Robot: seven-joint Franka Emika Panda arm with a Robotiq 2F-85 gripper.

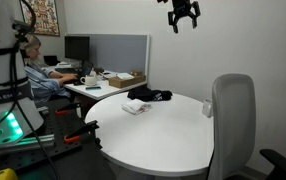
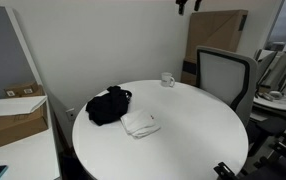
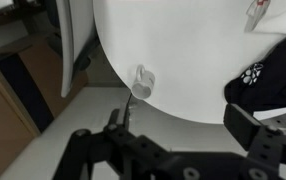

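High above the round white table [image 1: 148,145], my gripper [image 1: 184,22] points downward, its two fingers apart. In the wrist view the gripper is open, with nothing between its fingers. A white mug [image 3: 143,82] stands on the table near the back edge; exterior view 2 shows the same mug [image 2: 167,79] upright. On the table's other side lie a folded white cloth [image 2: 139,123] and a crumpled black cloth [image 2: 108,105], side by side. A small item lies by the white cloth in the wrist view, too small to make out.
A grey chair [image 1: 233,125] stands against the table's right side. Some black hardware [image 1: 84,134] juts over the near left edge. A desk with boxes [image 1: 120,80] is beyond. The middle of the table is bare.
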